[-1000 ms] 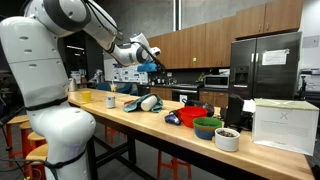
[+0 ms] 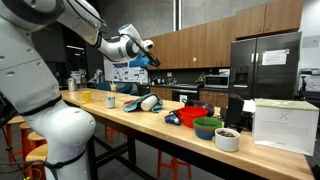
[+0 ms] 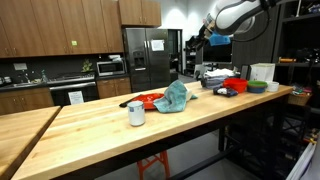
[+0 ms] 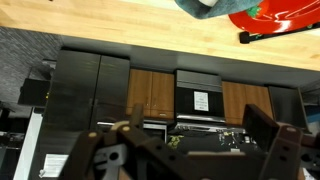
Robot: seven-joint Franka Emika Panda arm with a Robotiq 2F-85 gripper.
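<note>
My gripper (image 2: 152, 63) hangs high above the long wooden counter (image 2: 165, 122), well clear of everything on it. In the wrist view its dark fingers stand apart at the bottom, the gripper open with nothing between them. A teal cloth (image 3: 176, 98) lies bunched on the counter, with a white-and-dark rounded item (image 2: 151, 103) by it in exterior view 1. Near the counter's far end are a red container (image 2: 191, 115), a green bowl (image 2: 206, 125) and a small white bowl (image 2: 228, 139). A white mug (image 3: 136, 115) stands apart from them.
A large white box (image 2: 283, 125) stands at the counter's right end in exterior view 1. Behind are a steel fridge (image 2: 264, 68) and kitchen cabinets. Much of the counter's left side in exterior view 2 is bare. Stools stand below.
The arm's upper links have shifted slightly up and left, while the gripper stays high over the counter. Nothing on the counter has visibly moved.
</note>
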